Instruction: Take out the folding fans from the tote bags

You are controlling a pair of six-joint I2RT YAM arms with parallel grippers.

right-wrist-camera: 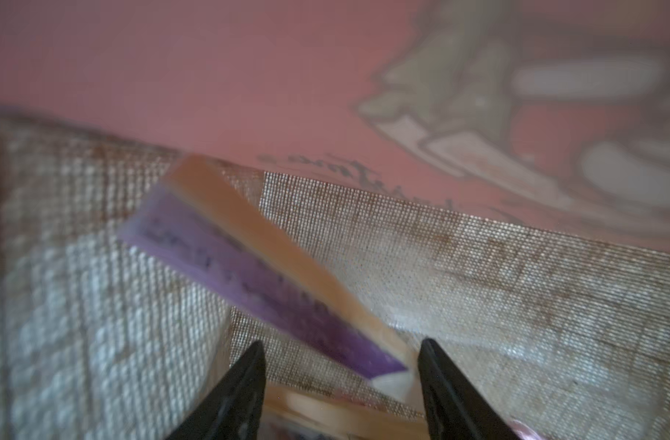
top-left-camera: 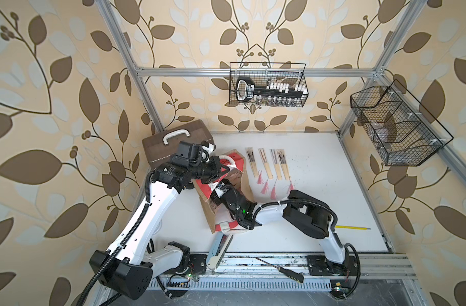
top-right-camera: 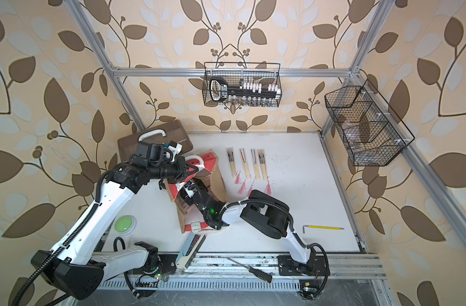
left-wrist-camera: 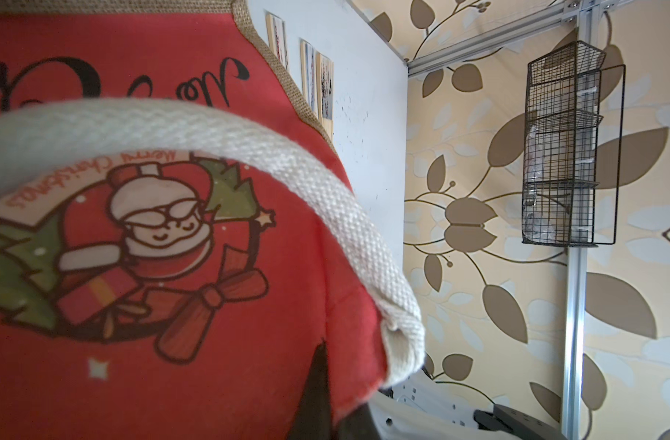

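Observation:
The tote bag (top-left-camera: 208, 214), red and burlap, lies open on the table in both top views. My left gripper (top-left-camera: 225, 170) is shut at its rim; in the left wrist view the red cloth (left-wrist-camera: 353, 344) gathers to the dark fingers (left-wrist-camera: 316, 399). Inside the bag, my right gripper is open. A purple-and-wood folding fan (right-wrist-camera: 276, 286) slants up to the left beyond its fingers, its lower end near the right fingertip (right-wrist-camera: 430, 359). Lower down, another wooden fan edge (right-wrist-camera: 327, 414) crosses between the fingers. Several fans (top-left-camera: 266, 160) with pink tassels lie right of the bag.
A brown case (top-left-camera: 164, 145) stands behind my left arm. A blue-grey tool (top-left-camera: 218, 252) and a screwdriver (top-left-camera: 289, 272) lie along the front, a yellow-handled hex key (top-right-camera: 324, 227) at the right. The table's right side (top-left-camera: 324, 168) is mostly clear.

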